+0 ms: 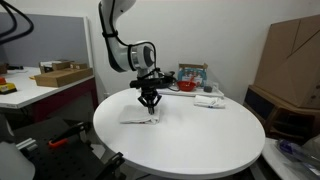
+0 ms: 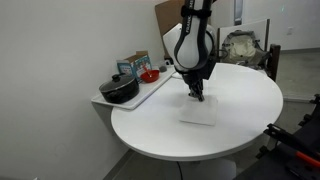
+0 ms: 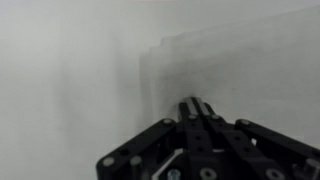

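A white cloth (image 1: 137,115) lies flat on the white round table, near its left side in exterior view 1. My gripper (image 1: 151,116) points down at the cloth's edge, its fingers together. In exterior view 2 the cloth (image 2: 198,113) spreads out in front of the gripper (image 2: 197,98). Up close in the wrist view, the shut fingertips (image 3: 195,106) rest at or just over the cloth (image 3: 240,75). No fold of cloth shows clearly between them, and the contact itself is too blurred to make out.
At the table's back stand a black lidded pot (image 2: 120,89) and a red bowl (image 2: 150,76) on a white tray. A second folded white cloth (image 1: 209,101) lies farther right. The table's right half (image 1: 215,130) is bare except for the second folded cloth.
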